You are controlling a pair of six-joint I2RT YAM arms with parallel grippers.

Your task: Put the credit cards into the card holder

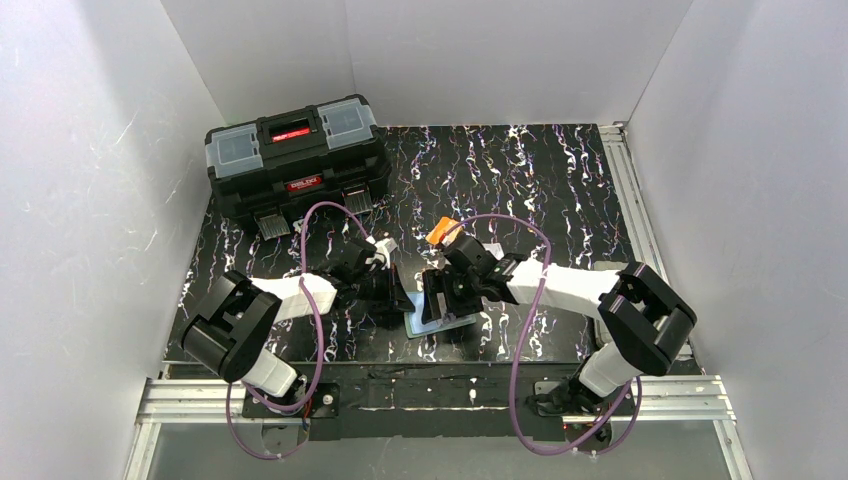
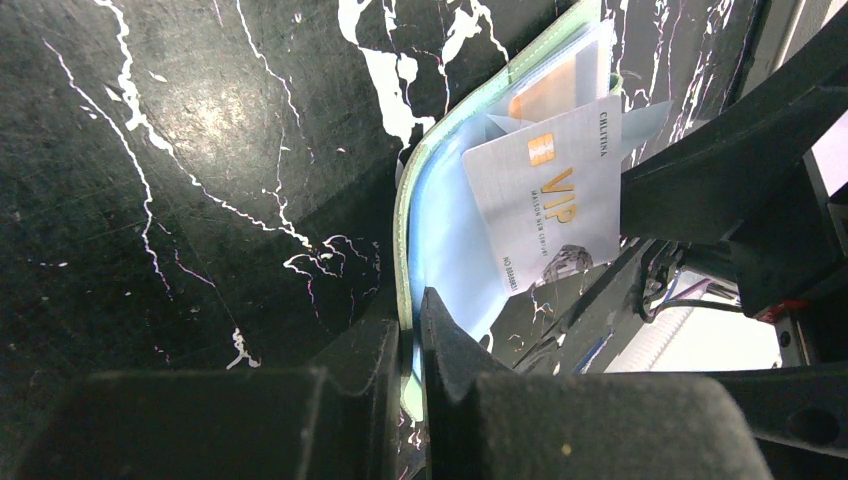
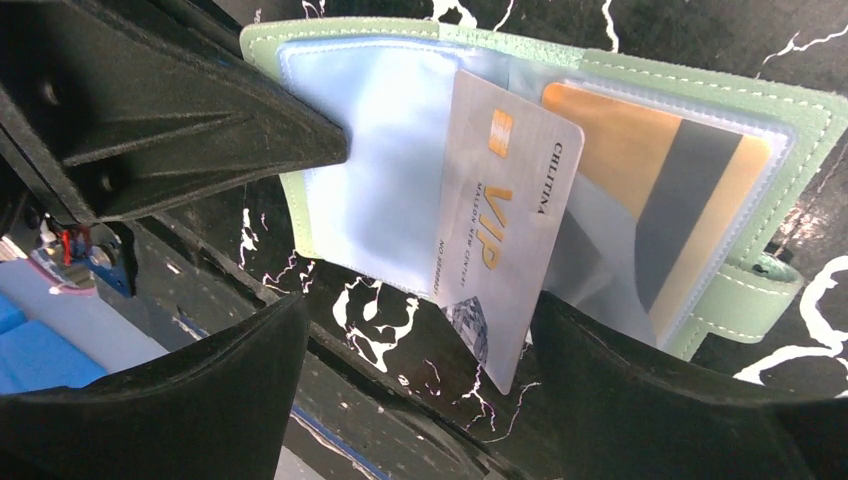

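Observation:
The pale blue, green-edged card holder lies spread on the dark table, and my left gripper is shut on its edge. A silvery VIP card sits tilted across the holder, outside the clear sleeve, its lower end overhanging the near edge. My right gripper stands open above it. One of its fingers is right beside the card; whether they touch I cannot tell. In the left wrist view the VIP card stands raised off the blue lining. An orange, dark-striped card shows in the sleeve.
Beyond the right gripper, an orange card lies on the table, with a partly hidden white card nearby. A black toolbox fills the back left. The back right of the table is clear.

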